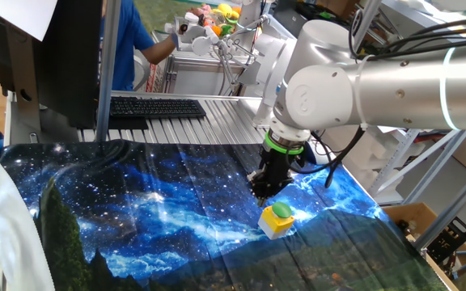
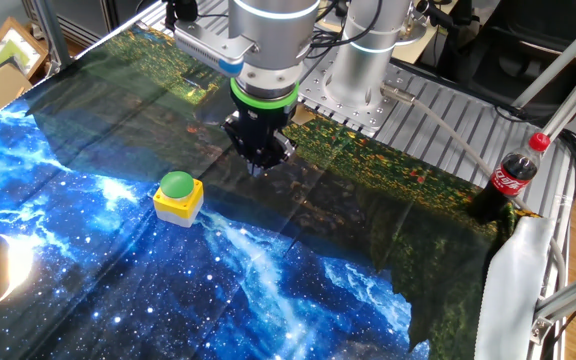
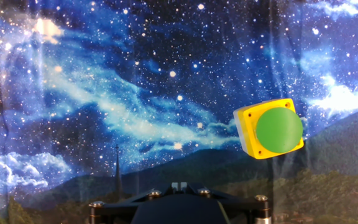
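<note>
A yellow-and-white box with a round green button sits on the cloth, button upward. In the wrist view the green button is to the right of centre, ahead of the gripper. My black gripper points down above the cloth, beside the box and apart from it. Its fingertips are together, and nothing shows between them. At the bottom edge of the wrist view, the gripper shows its tips side by side with its knuckles spread outward.
The starry landscape cloth is mostly bare around the box. A cola bottle stands at the table's far right corner in the second exterior view. A keyboard lies behind the cloth, and a person is beyond it.
</note>
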